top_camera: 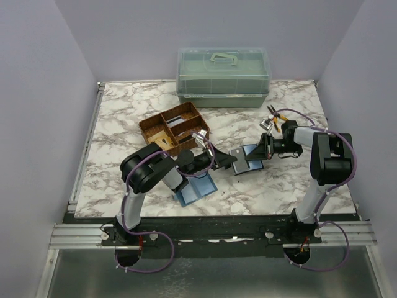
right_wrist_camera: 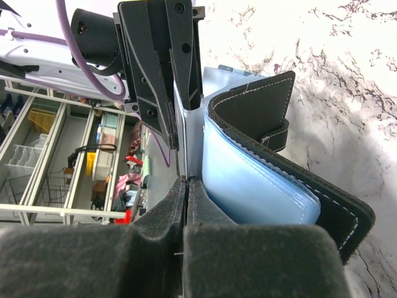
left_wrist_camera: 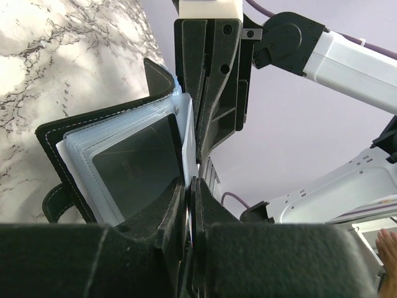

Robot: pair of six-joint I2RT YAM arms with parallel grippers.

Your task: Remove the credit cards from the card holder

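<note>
The black card holder [top_camera: 239,159] with stitched edges lies open between my grippers, its clear sleeves fanned. In the left wrist view a sleeve [left_wrist_camera: 124,149] shows a dark card inside; my left gripper is shut at the upright edge of a sleeve. In the right wrist view my right gripper is shut at the same thin upright sleeve, beside the pale blue sleeves [right_wrist_camera: 254,180] and black cover [right_wrist_camera: 329,214]. Whether either pinches the sleeve firmly is hard to tell.
A brown divided box [top_camera: 146,124] and blue flat pieces [top_camera: 195,195] are on the left. A lidded clear green box [top_camera: 223,93] stands at the back, tools [top_camera: 276,115] at the back right. Marble in front of the holder is clear.
</note>
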